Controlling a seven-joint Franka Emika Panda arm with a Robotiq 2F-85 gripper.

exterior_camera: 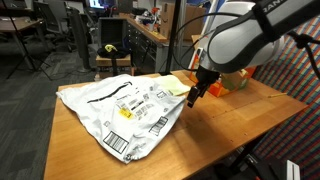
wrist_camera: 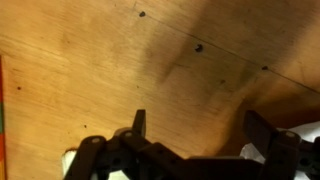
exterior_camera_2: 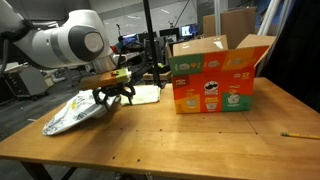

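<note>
A white plastic bag (exterior_camera: 125, 118) with black print and a yellow label lies spread on the wooden table. Just above the table at the bag's right edge is my gripper (exterior_camera: 192, 103), pointing down. The wrist view shows the gripper open, its fingers wide apart over bare wood. A bit of the white bag (wrist_camera: 306, 133) shows at the lower right there. From the other side, the bag (exterior_camera_2: 80, 112) is partly hidden behind the gripper (exterior_camera_2: 116, 101). A pale yellow cloth (exterior_camera: 172, 85) lies beside the bag's far right corner.
A red and green cardboard box (exterior_camera_2: 213, 92) with open flaps stands on the table, partly behind the arm in the first exterior view. A yellow pencil (exterior_camera_2: 299, 136) lies near the table's right edge. The table's front middle is clear.
</note>
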